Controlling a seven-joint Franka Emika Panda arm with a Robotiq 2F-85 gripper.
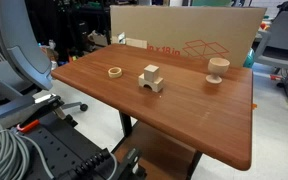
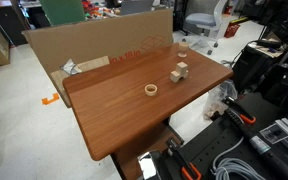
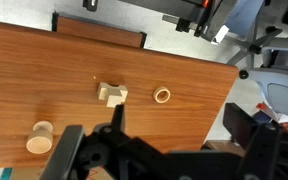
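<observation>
A pale wooden cube (image 1: 151,71) rests on top of a notched wooden block (image 1: 150,84) near the middle of the brown table. Off to one side lies a flat wooden ring (image 1: 114,72), also visible in the second exterior view as a ring (image 2: 151,90). A light, footed wooden cup (image 1: 217,67) stands upright toward the far right. From above, the wrist view shows the stacked blocks (image 3: 112,94), the ring (image 3: 162,94) and the cup (image 3: 40,138). My gripper is open over the table, its dark fingers wide apart and empty.
A large cardboard panel (image 1: 174,30) stands along one long edge of the table (image 1: 204,110). Much of the tabletop around the objects is bare. Cables (image 1: 4,150) lie beside the robot's base, and an office chair (image 2: 204,20) stands beyond the table.
</observation>
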